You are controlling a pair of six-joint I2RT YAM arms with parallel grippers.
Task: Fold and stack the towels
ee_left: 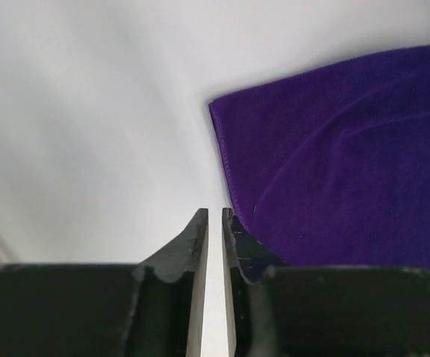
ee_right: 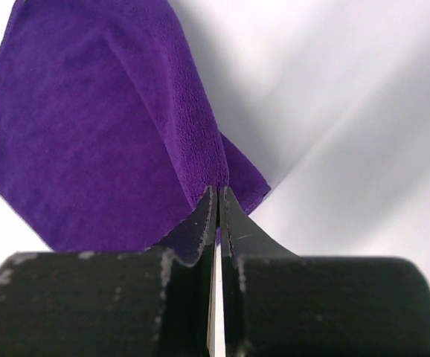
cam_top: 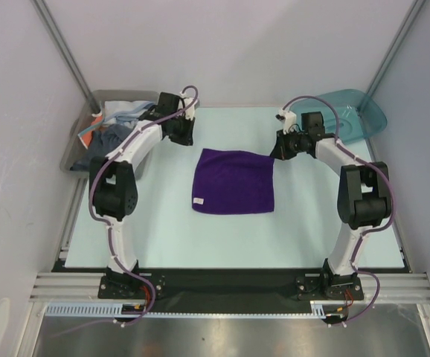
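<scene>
A dark purple towel (cam_top: 233,182) lies spread on the white table, a pale label near its lower left corner. Just off its upper left corner is my left gripper (cam_top: 190,141); in the left wrist view its fingers (ee_left: 198,245) are a little apart with nothing between them, and the towel (ee_left: 334,163) lies beyond and to the right. At the upper right corner, my right gripper (cam_top: 278,156) is shut on the towel's edge. The right wrist view shows the purple cloth (ee_right: 111,141) bunched into a fold that runs to the fingertips (ee_right: 209,201).
A grey bin (cam_top: 71,152) holding crumpled cloths stands at the left behind my left arm. At the back right is an empty-looking teal basket (cam_top: 375,115), partly behind my right arm. The table (cam_top: 230,242) is bare in front of the towel.
</scene>
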